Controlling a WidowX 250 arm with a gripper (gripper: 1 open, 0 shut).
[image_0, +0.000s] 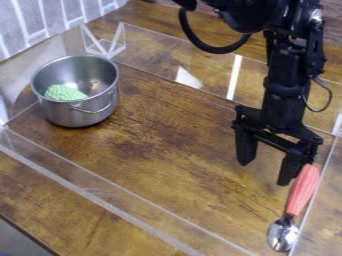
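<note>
My black gripper hangs low at the right of the camera view, its two fingers spread apart with nothing between them, just above the wooden surface. Right beside its right finger lies a spoon with a red handle and a silver bowl toward the front edge. At the left stands a steel pot with a light green textured object inside.
The wooden table is bare across the middle and front left. Clear plastic strips or edges border the work area, with a white lattice piece at the back left.
</note>
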